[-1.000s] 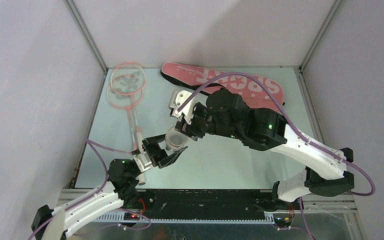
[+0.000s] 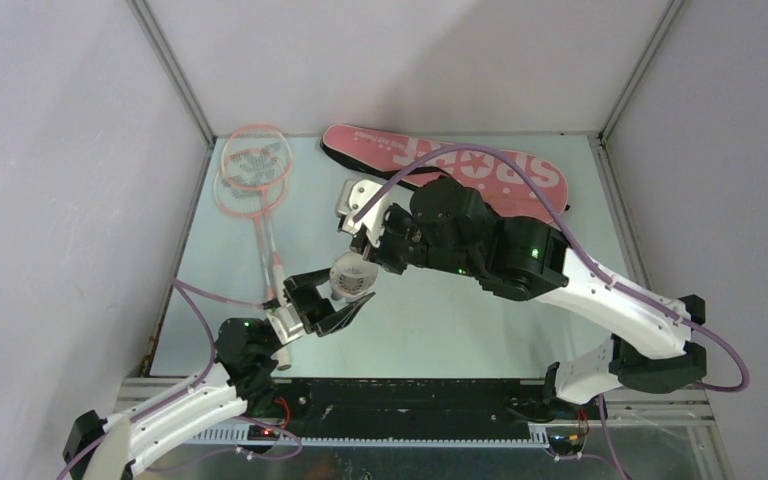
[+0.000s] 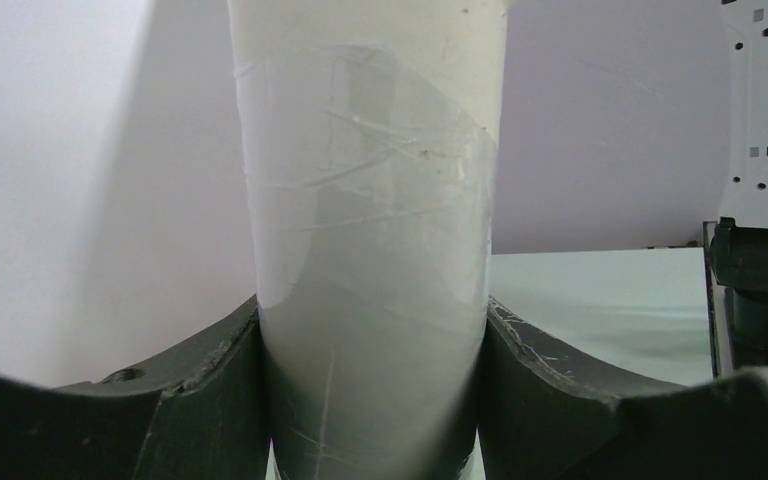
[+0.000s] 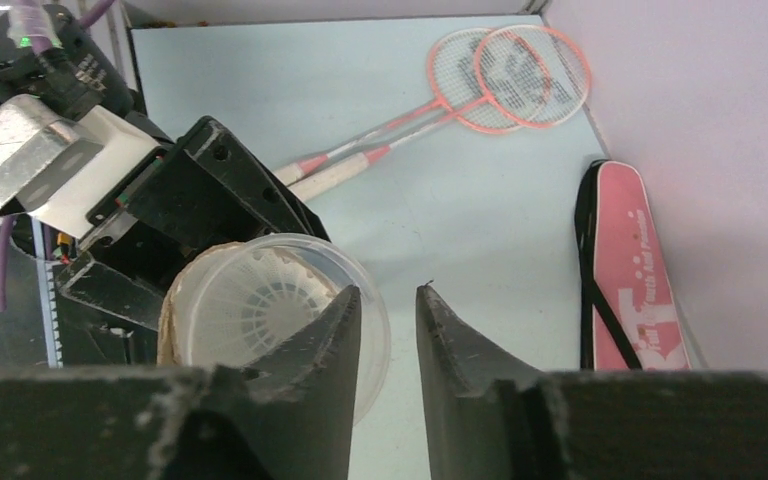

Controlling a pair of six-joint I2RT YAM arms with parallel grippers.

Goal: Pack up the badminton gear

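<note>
A white translucent shuttlecock tube (image 3: 370, 200), top end up with a clear plastic lid over it, is held upright in my left gripper (image 2: 332, 305), its fingers shut on the tube's body. Over that end, my right gripper has its fingers a little apart; whether anything small is between them I cannot tell. Two pink badminton rackets (image 2: 258, 185) lie overlapped on the left of the table, handles toward the front. A pink racket bag (image 2: 500, 180) with a black strap lies along the back.
The pale table (image 2: 480, 340) is clear at centre front and right beneath the right arm. White walls (image 2: 80, 200) enclose the table on the left, back and right.
My right gripper has shifted very slightly over the tube in the top view; the left gripper and tube stay in place.
</note>
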